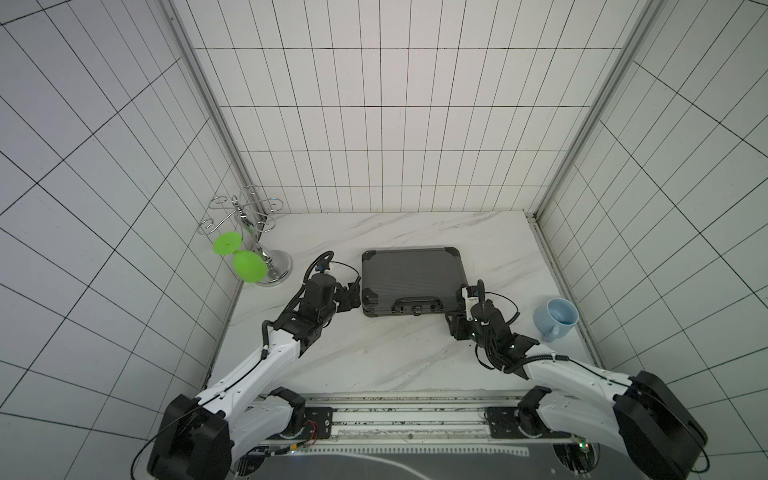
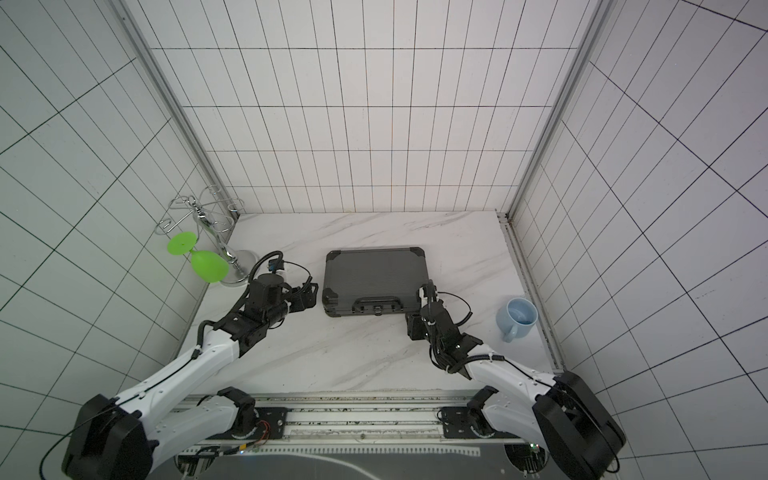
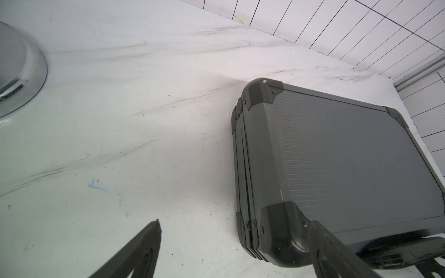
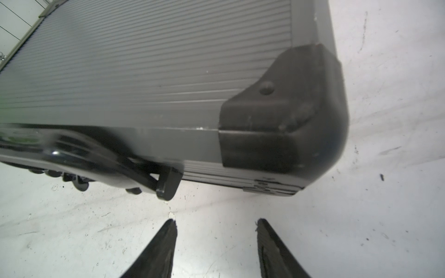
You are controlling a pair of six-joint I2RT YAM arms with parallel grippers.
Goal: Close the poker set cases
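Observation:
The dark grey poker case [image 1: 413,276] lies flat mid-table, its ribbed lid down over the base. Black corner caps [image 4: 296,111] and a black front handle [image 1: 417,305] stand out on it. In the left wrist view a thin dark seam runs along the case's left side [image 3: 250,185]. My left gripper is open at the front left corner; one finger overlaps that corner in view, and contact cannot be told. My right gripper is open just in front of the front right corner, with only bare table showing between its fingers.
A chrome stand [image 1: 276,266] with green pieces [image 1: 250,266] is at the left. A blue mug [image 1: 555,318] stands near the right wall. Bare marble table [image 1: 392,352] lies in front of the case.

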